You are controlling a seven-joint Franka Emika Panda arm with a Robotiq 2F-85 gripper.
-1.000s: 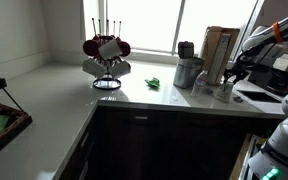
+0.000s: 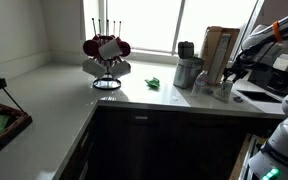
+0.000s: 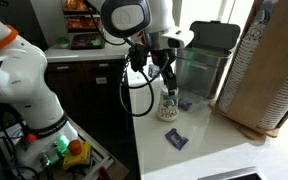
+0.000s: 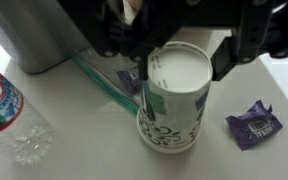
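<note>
A white paper cup with a green and black print point(image 4: 172, 110) stands on the counter, its closed round end facing up toward the camera in the wrist view. My gripper is over it with the fingers apart, one on either side of the cup's upper end. Whether the pads touch the cup is hard to make out. From the second exterior view, the same cup point(image 3: 168, 105) sits right under the gripper point(image 3: 163, 78). The first exterior view shows the gripper point(image 2: 231, 77) small, at the counter's right end.
Beside the cup lies a purple packet point(image 4: 254, 125); another purple wrapper point(image 4: 131, 80) is behind it, near a green strip point(image 4: 104, 82). A clear water bottle point(image 4: 14, 120) and a grey bin point(image 2: 187, 73) stand nearby. A mug rack point(image 2: 107, 65) is farther left along the counter.
The gripper has moved slightly above the cup in the first exterior view. Nothing else has visibly moved.
</note>
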